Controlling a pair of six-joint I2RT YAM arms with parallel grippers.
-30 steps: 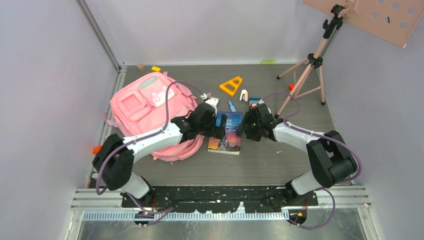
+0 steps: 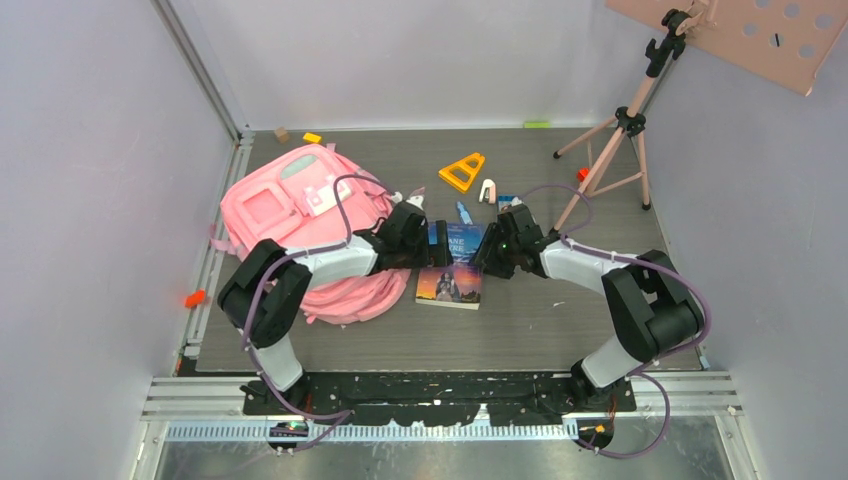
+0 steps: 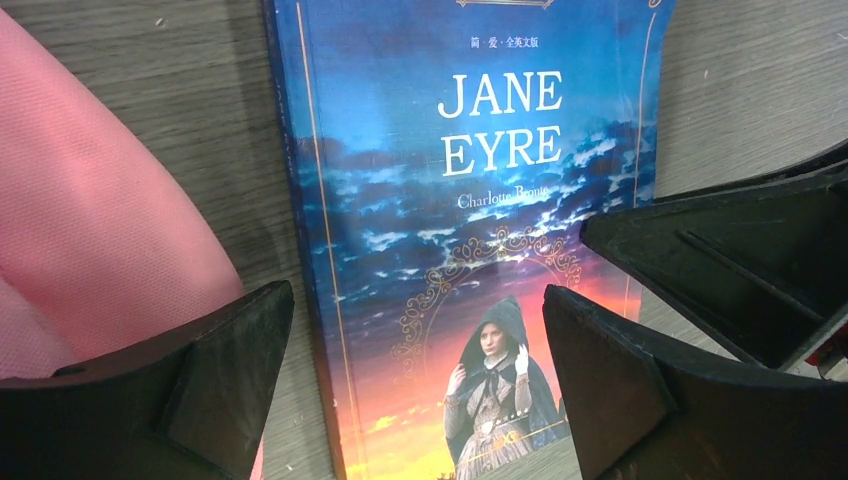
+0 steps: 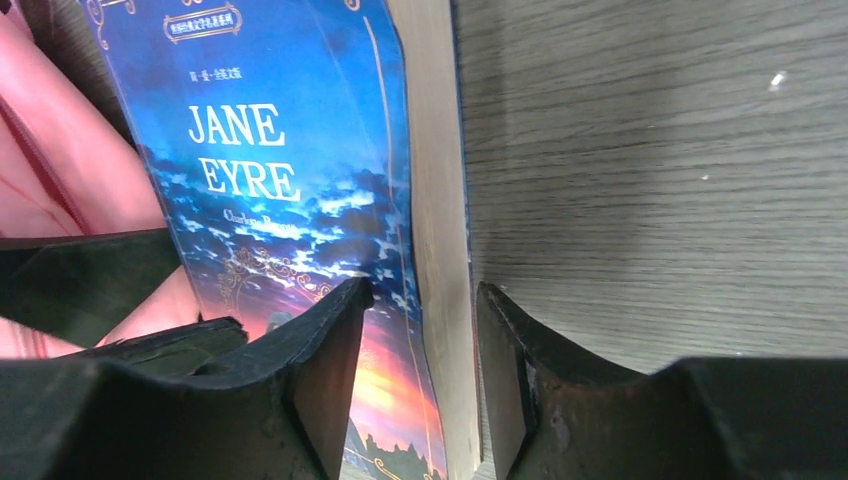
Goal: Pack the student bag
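A blue and orange Jane Eyre book (image 2: 455, 285) lies flat on the grey tabletop, cover up. Close to its left side is the pink student bag (image 2: 275, 200). Over the book's left part stands my left gripper, open, its two fingers apart with the cover visible between them. At the right edge my right gripper is part open. One of its fingers reaches over the cover and the other is outside the page edge, so the book's edge (image 4: 440, 200) lies between them; a firm hold does not show.
Behind the book lie a yellow triangle ruler (image 2: 446, 177), a white and pink stapler (image 2: 487, 191), a blue tube (image 2: 464, 213) and a small blue item (image 2: 505, 202). A tripod (image 2: 620, 125) stands back right. The front tabletop is clear.
My left arm has shifted a little, its gripper moving slightly left and its elbow inward. The right arm has moved slightly left and toward the back. The book looks unmoved.
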